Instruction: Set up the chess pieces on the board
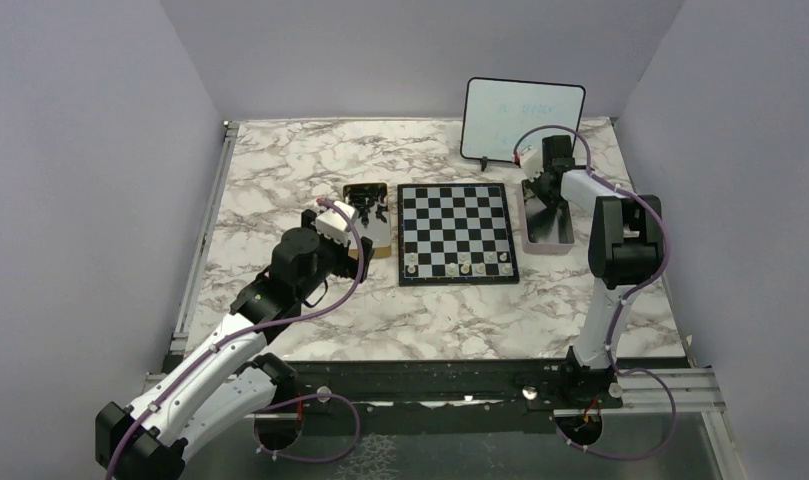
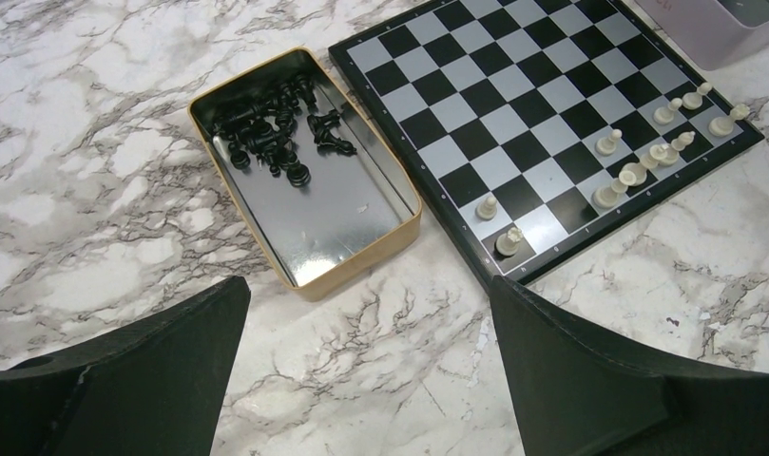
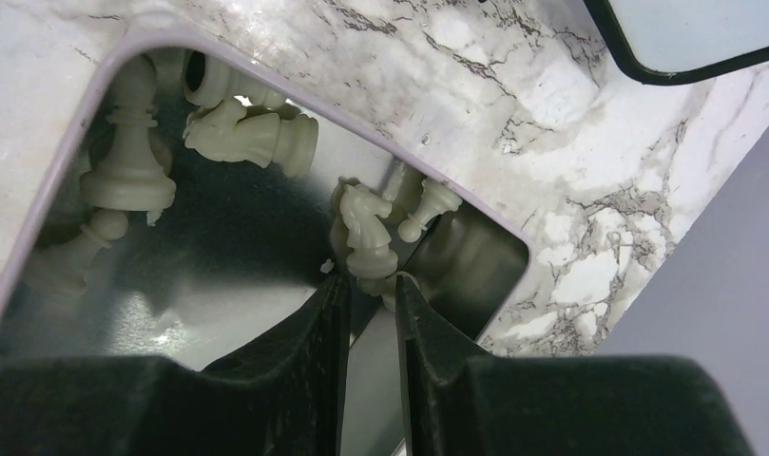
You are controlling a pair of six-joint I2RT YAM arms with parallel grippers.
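Note:
The chessboard [image 2: 513, 104] lies flat, with several white pieces, such as a white rook [image 2: 509, 241] and a white pawn [image 2: 487, 207], standing on its near rows. White pieces lie in the pink tray [image 3: 295, 85], among them a white knight [image 3: 364, 228] and a small white pawn [image 3: 430, 209]. Over that tray, my right gripper points down, its fingers partly apart, with the knight just beyond their tips. Another pale piece shows partly behind one fingertip; contact is unclear. My left gripper is open and empty near the yellow-rimmed tray [image 2: 361, 261] of black pieces [image 2: 266, 138].
A whiteboard [image 1: 523, 115] stands behind the pink tray, close to the right arm. Tray walls surround the right gripper's fingers. Bare marble table [image 1: 400, 325] is free in front of the board.

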